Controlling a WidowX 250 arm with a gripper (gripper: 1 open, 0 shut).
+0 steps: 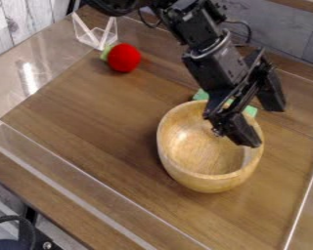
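My gripper (pixel 231 127) hangs over the back of a wooden bowl (pixel 186 166), its dark fingers reaching down to about the rim; whether they are apart or closed is hard to make out. A green item (pixel 248 109) lies behind the bowl, partly hidden by the arm. A red tomato-like object (pixel 124 59) with something pale green beside it sits at the back left.
A clear plastic holder (pixel 94 29) stands at the top left beside a pale tray or edge (pixel 22 83). The wooden table (pixel 87 117) is clear left of the bowl. Dark cabling is at the bottom left.
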